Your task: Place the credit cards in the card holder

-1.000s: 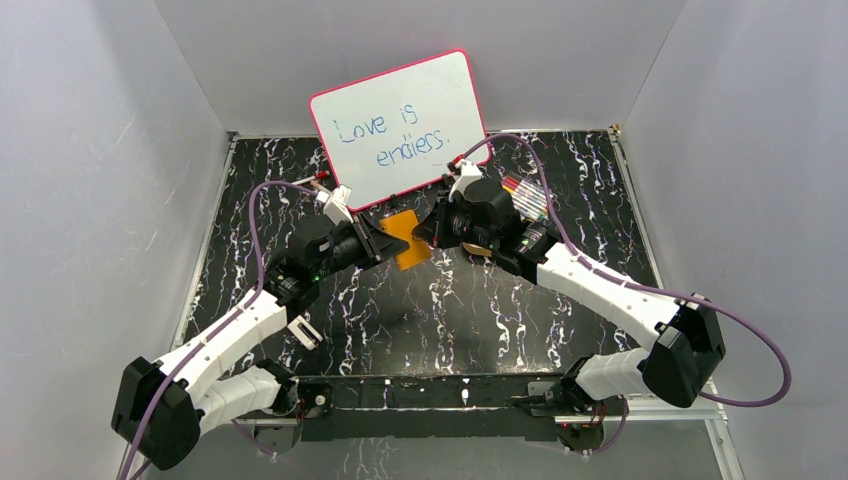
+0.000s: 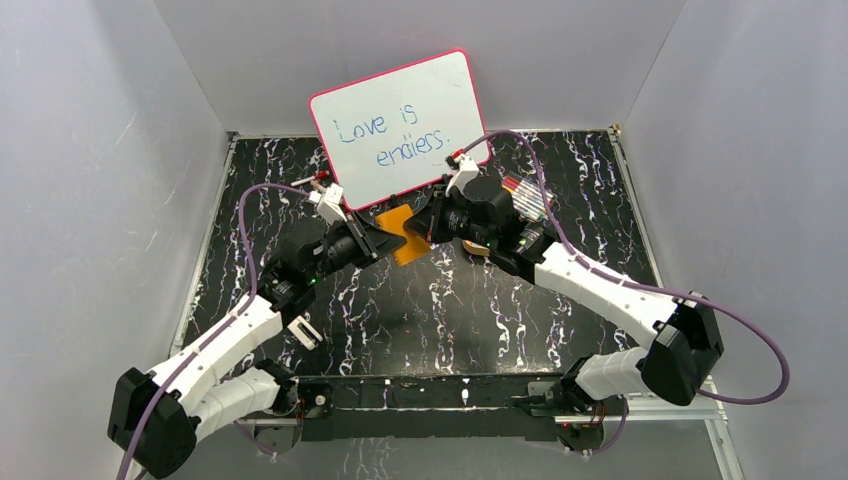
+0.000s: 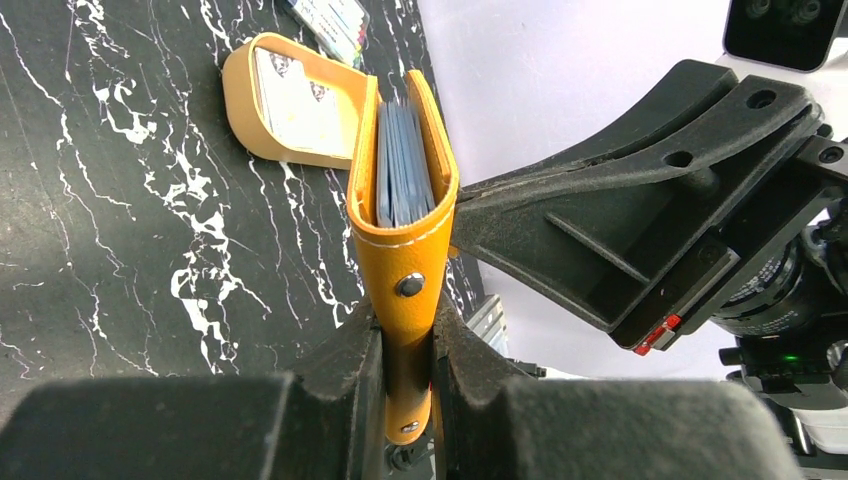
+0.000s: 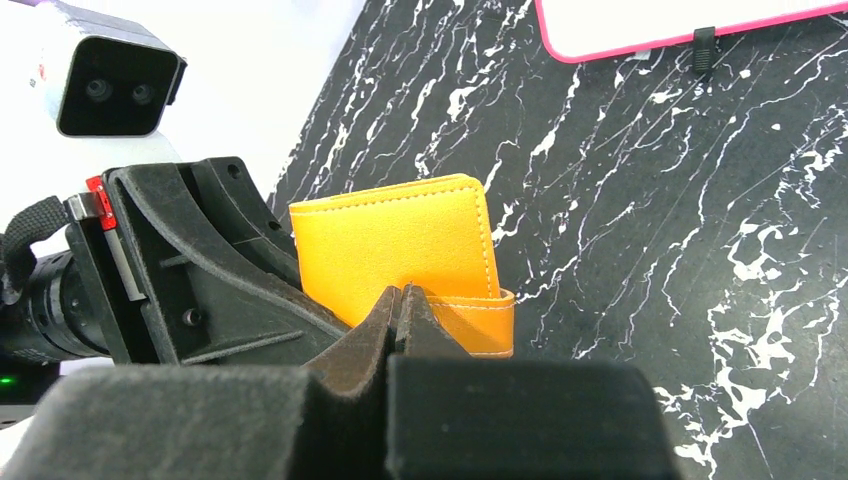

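Observation:
The orange card holder (image 2: 408, 250) is held in the air between the two arms, in the grip of my left gripper, which is shut on its body. Its open mouth, with clear sleeves (image 3: 400, 165) inside, faces the left wrist camera; a metal snap sits on its front edge. My right gripper is shut, its tips against the holder's broad side, and nothing shows between its fingers. In the left wrist view, white cards (image 3: 305, 105) lie in a yellow tray (image 3: 240, 95) on the table beyond. I cannot tell whether any card is inside the holder.
A whiteboard (image 2: 400, 120) with blue writing leans at the back. A set of coloured pens (image 2: 527, 195) lies back right, and a small white object (image 2: 305, 332) near the left arm. The front of the marble-patterned table (image 2: 450, 330) is clear.
My right gripper has moved slightly left, up against the holder.

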